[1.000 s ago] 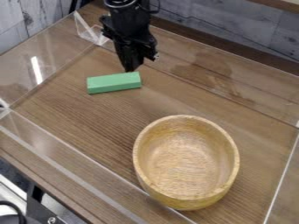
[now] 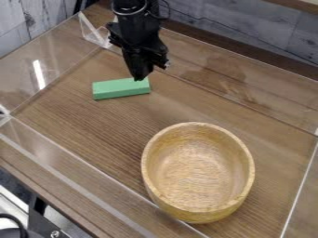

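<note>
A black robot gripper point(image 2: 137, 69) hangs over the upper middle of the wooden table, its tip just above and behind a green rectangular block point(image 2: 117, 89) lying flat. Its fingers look shut, with nothing visible between them. An empty round tan bowl point(image 2: 198, 191) sits at the lower right, well apart from the block.
The wooden table point(image 2: 74, 135) has low walls at the back. Free surface lies to the right of the block and at the lower left. Some cables are at the bottom-left corner, off the table.
The gripper has shifted only very slightly. The block and bowl stay where they were.
</note>
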